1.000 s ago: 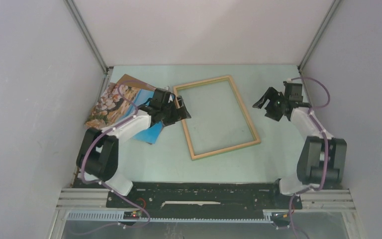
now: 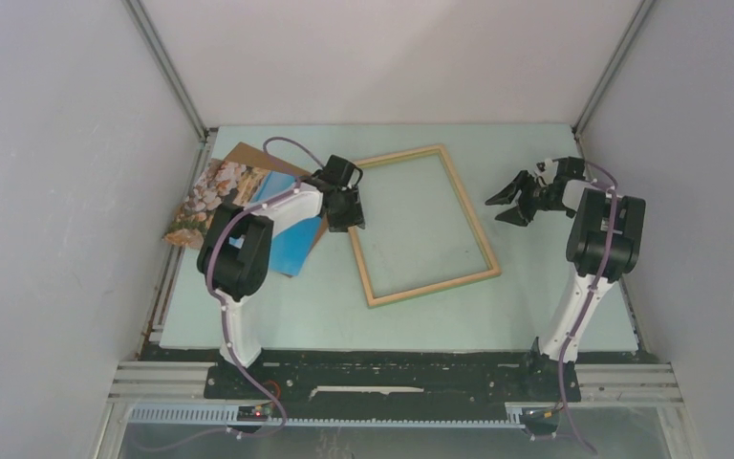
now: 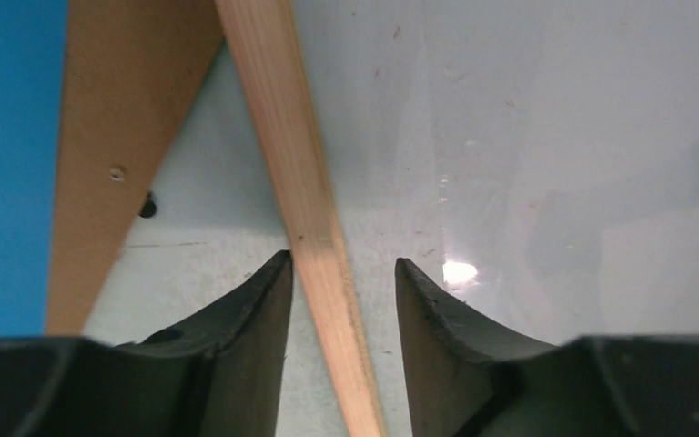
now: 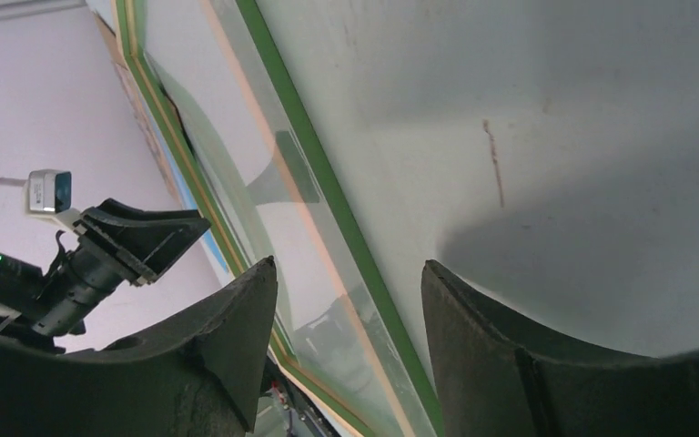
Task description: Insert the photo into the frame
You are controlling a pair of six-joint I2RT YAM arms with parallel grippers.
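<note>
The wooden frame [image 2: 429,289] lies tilted on the table, with a clear pane showing inside it in the right wrist view. Over its left bar hovers my left gripper, fingers apart; the bar [image 3: 308,200] runs through the gap between them from this angle, and I cannot tell whether it is touched. Right of the frame, clear of its right edge [image 4: 346,218], my right gripper is open with nothing between its fingers. The flowered photo [image 2: 208,203] lies at the table's left, partly hidden by the left arm.
A blue sheet [image 2: 291,247] and a brown backing board [image 2: 257,158] overlap near the photo, under the left arm. In the left wrist view the board [image 3: 114,173] reaches close to the frame's bar. Table right of the frame is bare.
The left arm has moved down and toward the back and its gripper has turned, staying over the frame's left bar. The right arm has shifted inward and its gripper is less widely spread. Frame and photo have stayed put.
</note>
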